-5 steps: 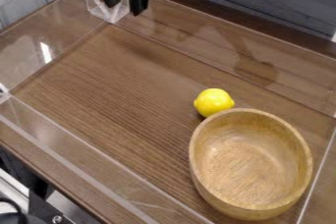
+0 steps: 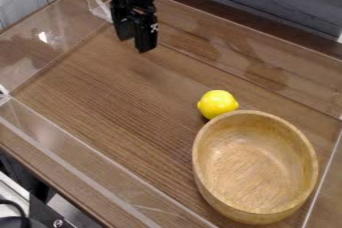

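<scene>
My gripper (image 2: 134, 37), black and hanging on its arm from the top, is over the back left of the wooden surface, its fingers apart and nothing visible between them. A yellow lemon-like object (image 2: 218, 103) lies right of centre, just behind a large light wooden bowl (image 2: 254, 194), which is empty and sits at the lower right.
Something small and clear or white (image 2: 99, 2) is behind my gripper at the back left; I cannot tell what it is. The middle and left of the wooden surface (image 2: 114, 122) are bare. Clear plastic walls bound it at the back and lower left.
My gripper has come forward from the back left edge, lower in the view and slightly rightward. The yellow object and the bowl are unmoved.
</scene>
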